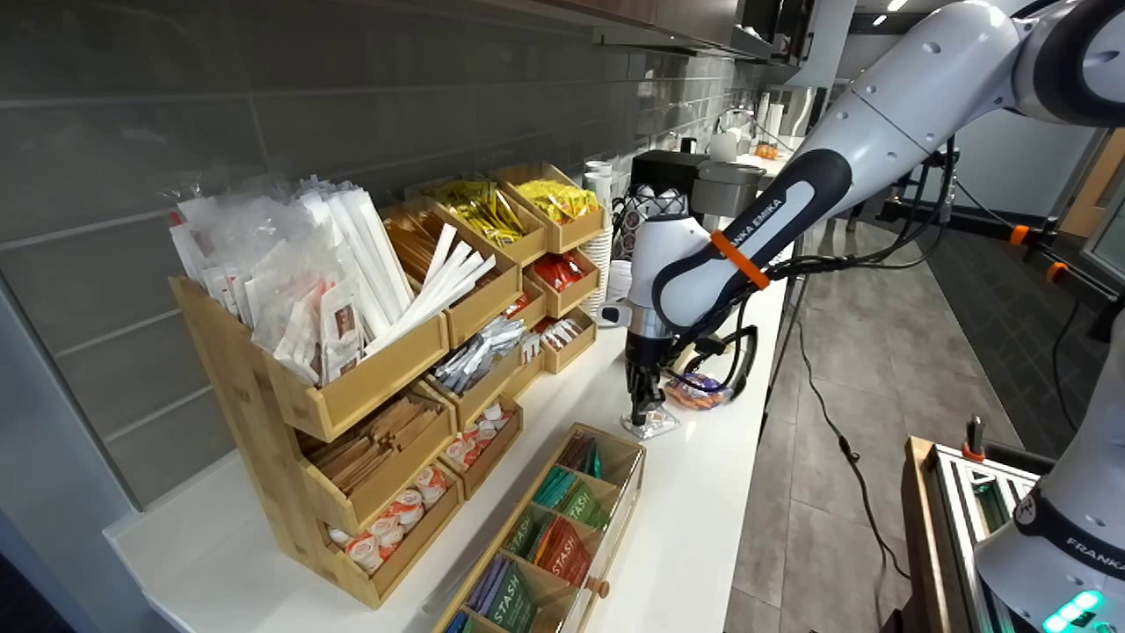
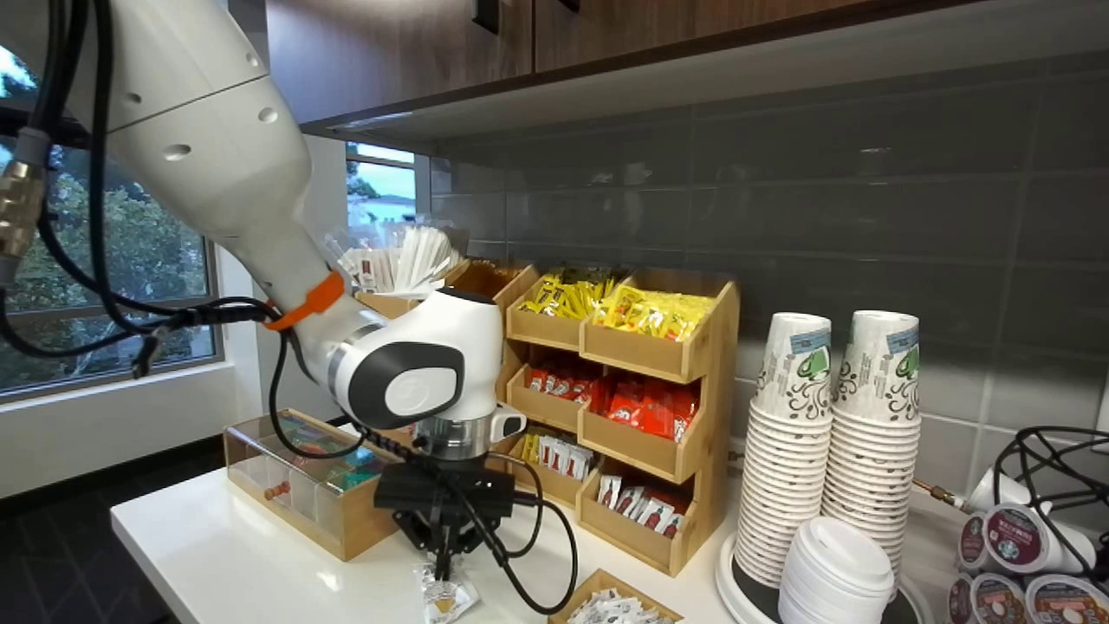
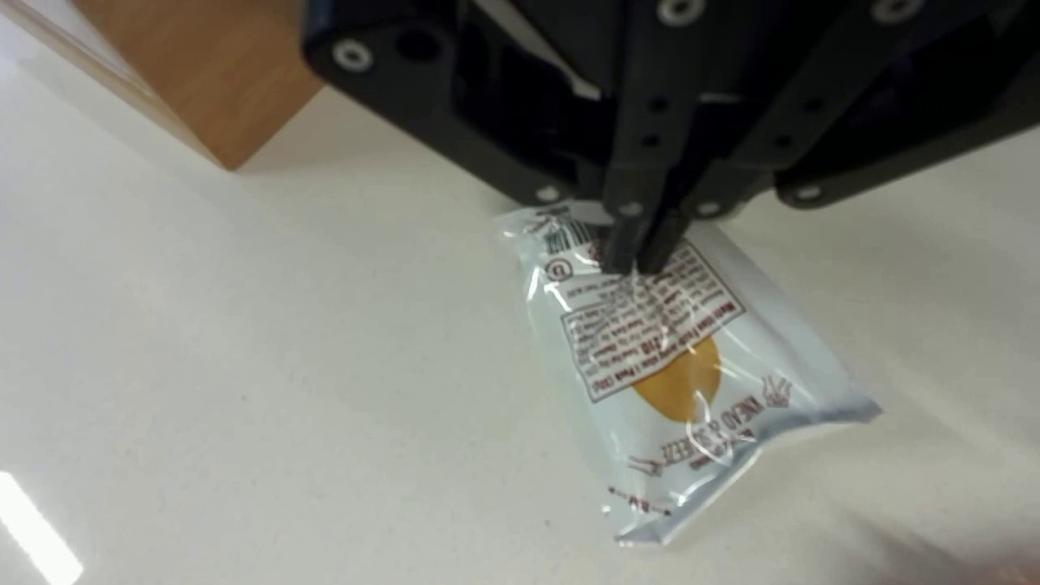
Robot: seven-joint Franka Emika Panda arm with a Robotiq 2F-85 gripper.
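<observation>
A white squeeze packet (image 3: pixel 673 390) with red print and an orange-yellow drop lies on the white counter in the wrist view. My gripper is shut on it, its fingers pinching the film near the barcode end into creases. The other end spreads out flat towards the camera. In exterior view 1 the packet (image 1: pixel 658 424) shows under the gripper (image 1: pixel 639 422), just beyond the tea box. From the second exterior view, the packet (image 2: pixel 449 601) is below the gripper (image 2: pixel 444 575), near the bottom edge.
A wooden tea box (image 1: pixel 630 464) with a clear front stands close by. Tiered wooden bins (image 1: pixel 306 538) of packets and stirrers line the wall. A small box of sachets (image 2: pixel 613 601) and stacked paper cups (image 2: pixel 781 468) are also on the counter. A purple-orange snack bag (image 1: pixel 696 391) lies behind the gripper.
</observation>
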